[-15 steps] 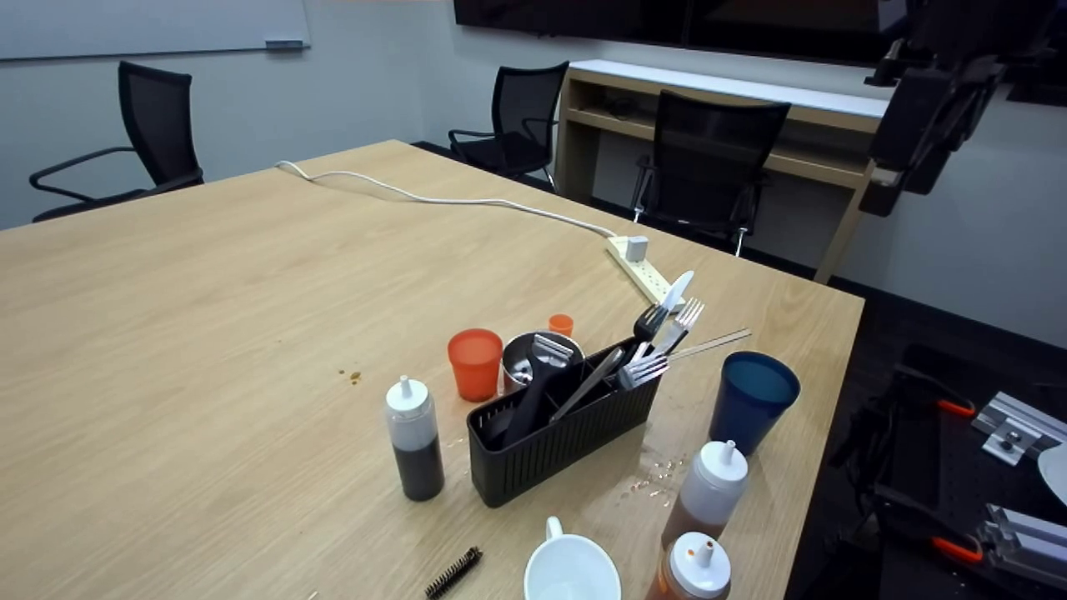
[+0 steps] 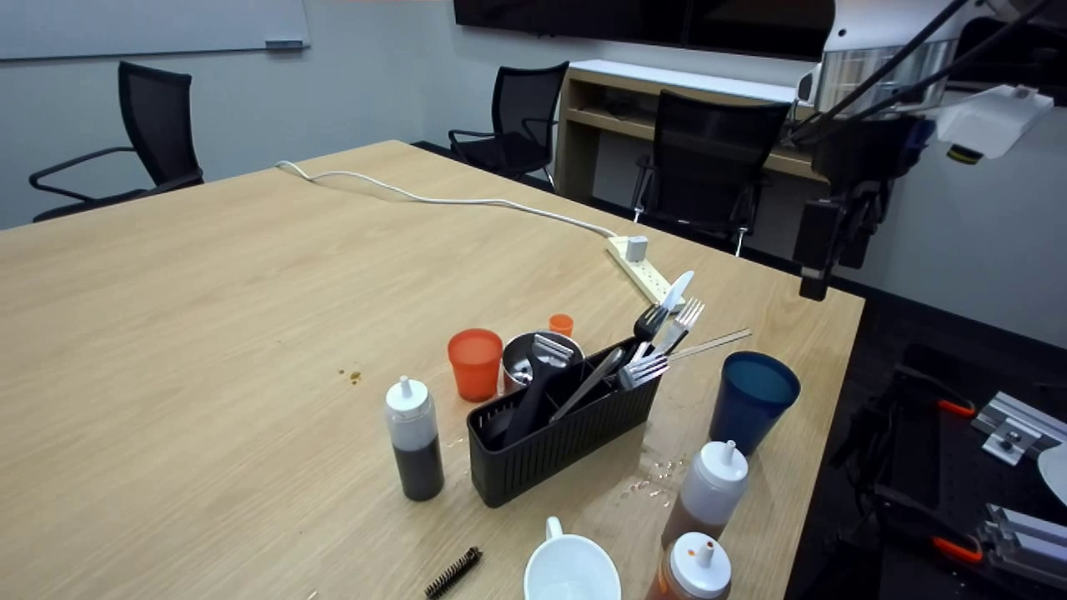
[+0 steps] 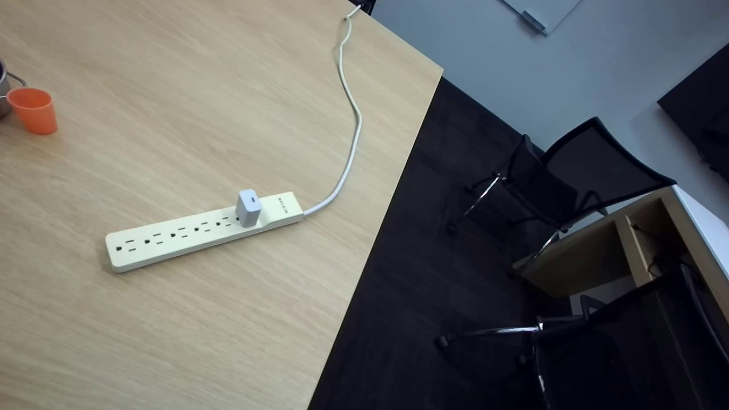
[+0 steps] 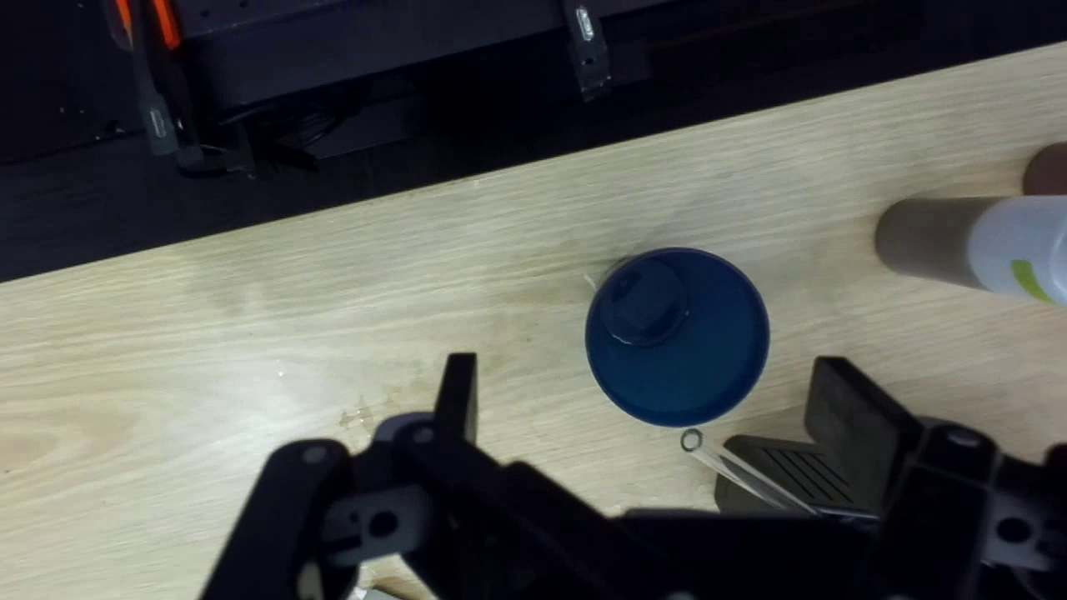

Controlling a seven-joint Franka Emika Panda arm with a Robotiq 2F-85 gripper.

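Note:
My gripper is open, its two black fingers spread wide with nothing held between them. In the wrist view it points down from above, and a dark blue cup (image 4: 690,375) shows between and beyond the fingertips. Exterior view 1 has the gripper (image 2: 815,285) high over the table's right edge, clear of the blue cup (image 2: 752,400), which stands upright. Left of that cup, a black slotted caddy (image 2: 560,450) holds forks, a knife and other utensils. Exterior view 2 does not show the gripper.
Squeeze bottles (image 2: 705,490) and a white mug (image 2: 572,570) stand near the blue cup and caddy. Behind are a red cup (image 2: 475,362), a metal pot (image 2: 520,365) and a power strip (image 3: 205,232) with its cord. The table's left side is mostly bare.
In exterior view 1 my gripper has moved left and down, from beyond the table edge toward the table's far right corner. The tabletop objects have stayed where they were.

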